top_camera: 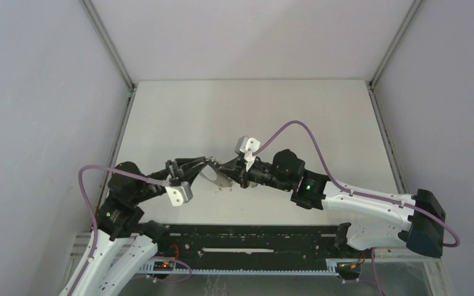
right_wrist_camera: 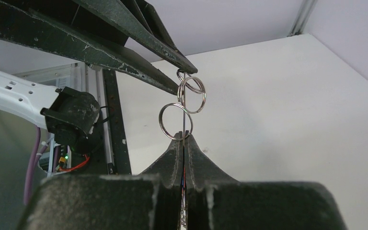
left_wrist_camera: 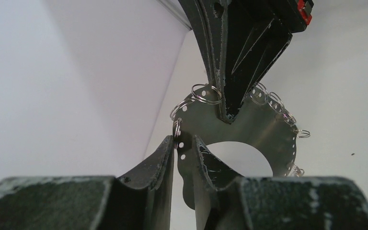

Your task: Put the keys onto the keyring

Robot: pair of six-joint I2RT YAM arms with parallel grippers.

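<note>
A flat grey metal plate [left_wrist_camera: 242,130], curved, with small holes along its rim, carries several thin wire rings. My right gripper is shut on this plate, which appears edge-on in the right wrist view. My left gripper is part open at the plate's near edge, its fingertips apart on either side of that edge. One wire ring [left_wrist_camera: 177,130] hangs at the left fingertips; whether they touch it cannot be told. Another ring [left_wrist_camera: 206,101] sits beside the right gripper's tip. No separate keys can be made out.
The white table [top_camera: 253,111] is bare behind and right of the arms. A black rail [top_camera: 247,231] runs along its front edge. Tall pale walls [top_camera: 31,111] enclose the sides.
</note>
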